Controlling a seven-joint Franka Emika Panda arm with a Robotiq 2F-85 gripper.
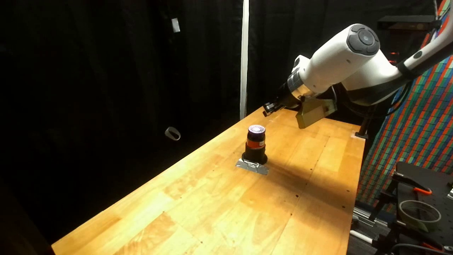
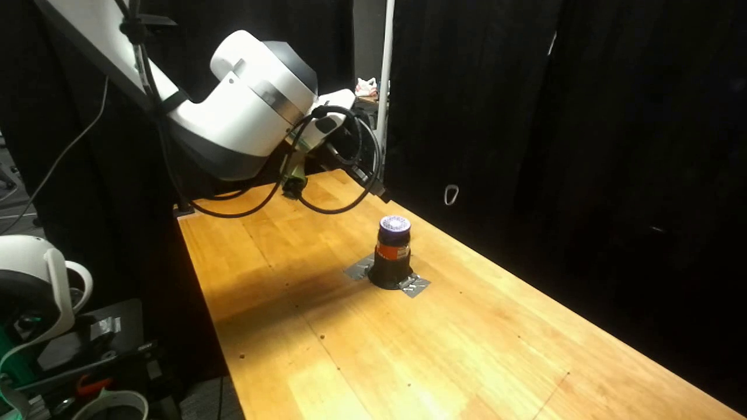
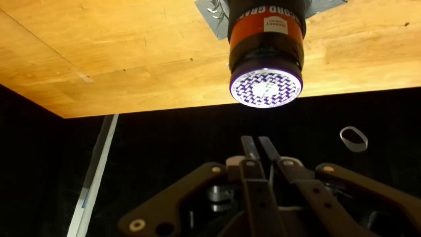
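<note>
A dark jar with an orange-red label and a white-and-purple patterned lid stands upright in a black holder, taped to the wooden table. My gripper is shut, its fingers close together with a narrow gap; I see no object between the tips. In the exterior views the gripper is above and behind the jar, apart from it. A pale loop-shaped band shows against the black curtain, well away from the gripper; it is also visible as a loop in the wrist view.
Grey tape holds the holder to the table, which is otherwise clear. Black curtains and a pale pole stand beyond the table's edge. At the right is a dark cart with a tape roll.
</note>
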